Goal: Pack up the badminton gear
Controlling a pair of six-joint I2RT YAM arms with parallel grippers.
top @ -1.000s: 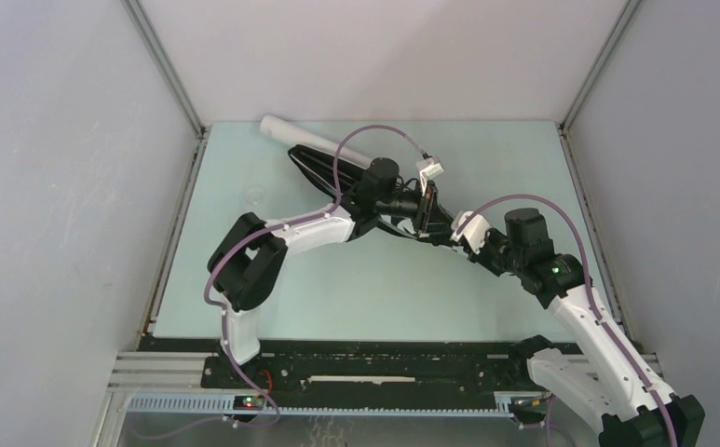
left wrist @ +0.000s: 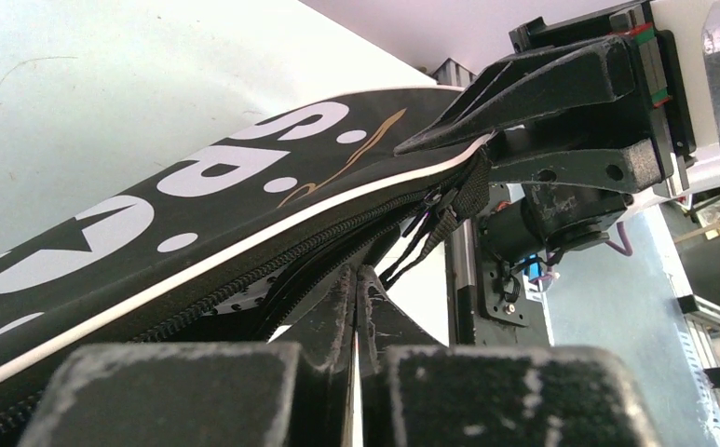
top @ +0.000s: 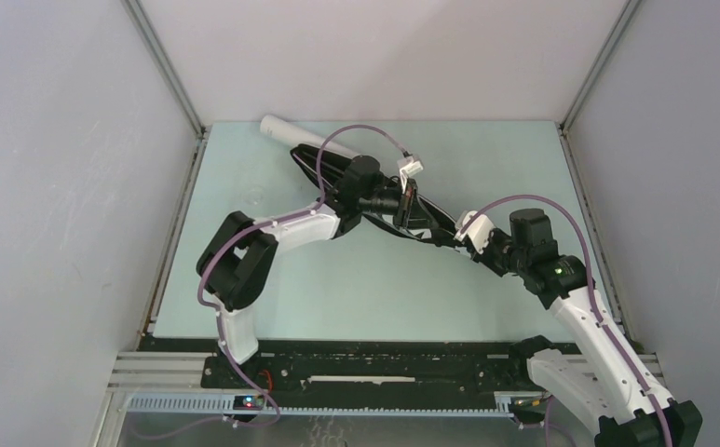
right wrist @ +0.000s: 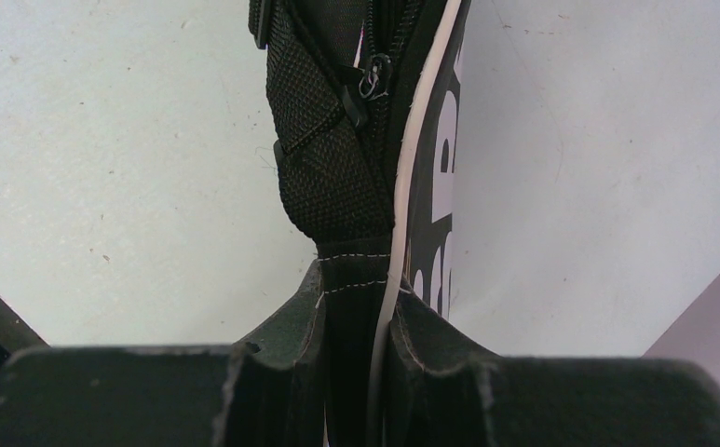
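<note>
A long black racket bag (top: 307, 160) with white lettering and pale piping lies diagonally over the table. Its narrow end is pinched in my right gripper, fingers touching the bag on both sides. In the right wrist view a webbing strap (right wrist: 323, 158) and a zipper pull (right wrist: 374, 76) show just beyond the fingers. My left gripper is shut beside the bag's zipper (left wrist: 235, 291), with nothing visible between its fingertips. The zipper stands parted there, showing a dark opening. From above, the left arm covers the bag's middle.
Behind the bag, a white tube (top: 286, 130) lies along the back of the table, partly covered by the bag and left arm. Both grippers are close together near the bag's narrow end. The front of the table (top: 365, 303) is clear.
The fingers of my left gripper closed at the bag's zipper pull but did not catch it. My left gripper has drawn back leftwards along the bag, away from the right gripper, uncovering more of the bag's narrow end. The right arm has hardly moved.
</note>
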